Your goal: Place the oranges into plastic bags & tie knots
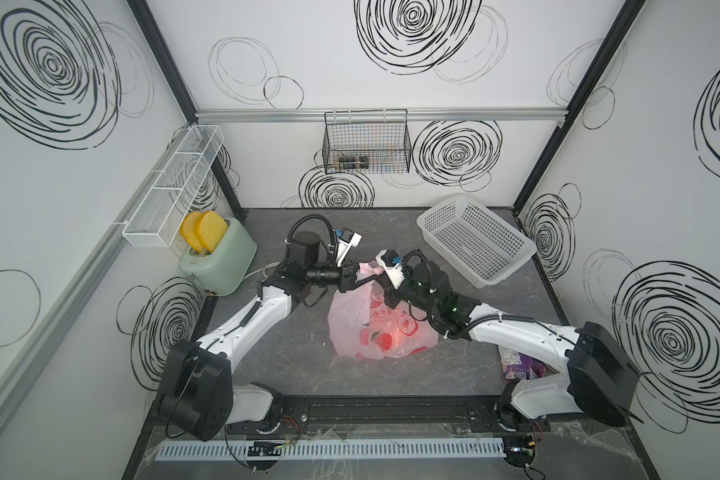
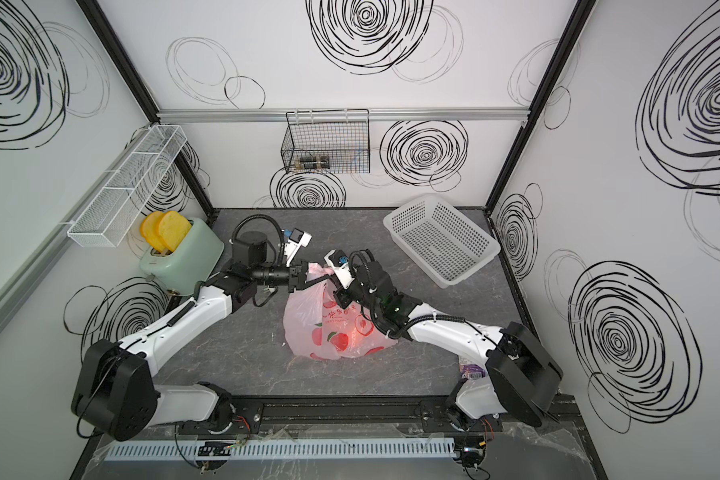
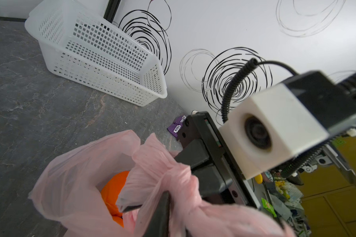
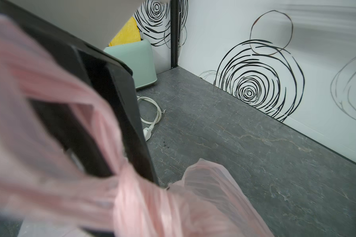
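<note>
A pink plastic bag (image 1: 352, 324) with red printing rests on the table between the arms. In the left wrist view, its top is twisted into a thick strand (image 3: 182, 181), and an orange (image 3: 114, 189) shows through its mouth. My left gripper reaches into the twisted plastic, its dark fingers (image 3: 159, 217) somewhat apart with bag film around them. In the right wrist view, a loop of pink plastic (image 4: 102, 114) runs round the black fingers. My right gripper (image 1: 389, 294) is shut close against the bag's top; plastic hides its fingertips. Whether a knot has formed cannot be told.
An empty white basket (image 1: 476, 240) stands at the back right. At the left are a green toaster (image 1: 225, 257) with yellow slices and its white cable (image 4: 156, 114). A purple packet (image 1: 520, 364) lies by the right arm's base. Bare table surrounds the bag.
</note>
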